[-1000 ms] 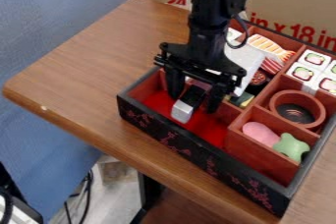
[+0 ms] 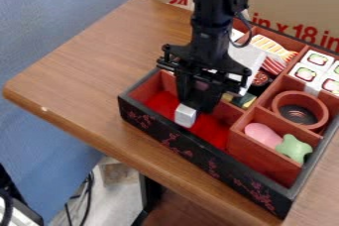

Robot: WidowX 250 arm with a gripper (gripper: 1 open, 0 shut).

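Observation:
My black gripper (image 2: 199, 89) is lowered into the front-left red compartment of a dark patterned box (image 2: 239, 178), with a small white block (image 2: 185, 116) at its fingertips. Whether its fingers are open or shut is hidden by the dark body of the gripper.
Neighbouring compartments hold a pink oval piece (image 2: 263, 135), a green piece (image 2: 292, 149), an orange ring (image 2: 299, 104), striped items (image 2: 273, 55) and white cards (image 2: 314, 71). The wooden table (image 2: 93, 61) is bare to the left, with a cardboard panel behind the box.
The gripper has shifted slightly around the white block over the last second; the other things look unmoved.

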